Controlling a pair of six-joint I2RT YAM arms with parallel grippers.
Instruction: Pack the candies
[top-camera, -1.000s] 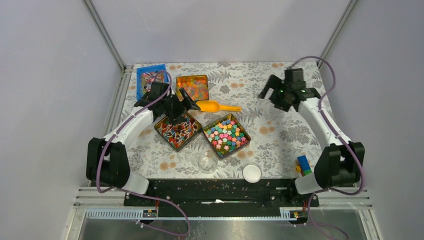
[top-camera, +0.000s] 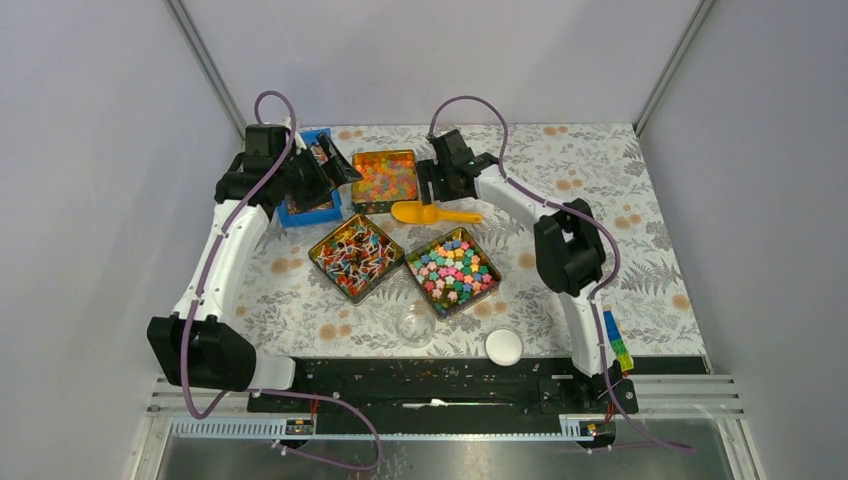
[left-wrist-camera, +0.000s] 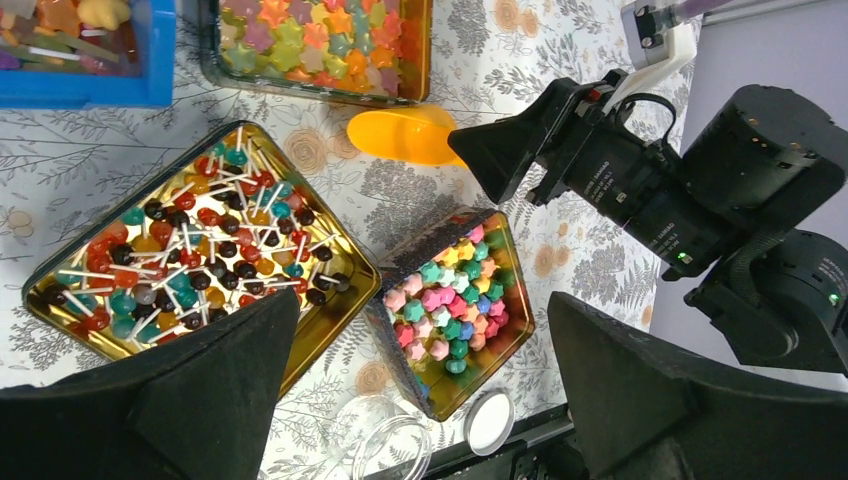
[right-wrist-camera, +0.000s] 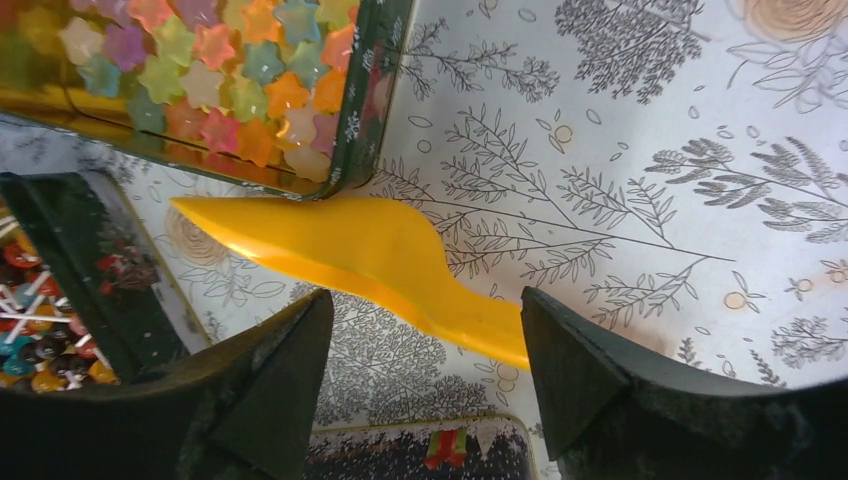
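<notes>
A yellow scoop (top-camera: 424, 213) lies on the table in front of the tin of gummy stars (top-camera: 385, 178). Over its handle, in the right wrist view, my right gripper stands part open; the handle crosses the gap, and contact cannot be made out. My left gripper (top-camera: 345, 174) hangs open and empty over the blue tray (top-camera: 312, 215) at the back left. A tin of lollipops (left-wrist-camera: 322, 360) and a tin of small coloured star candies (left-wrist-camera: 450, 400) sit nearer the front. A clear round jar (top-camera: 416, 325) stands by the front edge.
A white lid (top-camera: 503, 347) lies at the front edge, right of the jar. Coloured blocks (top-camera: 617, 340) sit at the front right, partly behind my right arm. The table's right side is mostly bare.
My right gripper has swung left from the table's right side to above the scoop. My left gripper has moved back and left, from the lollipop tin to the blue tray.
</notes>
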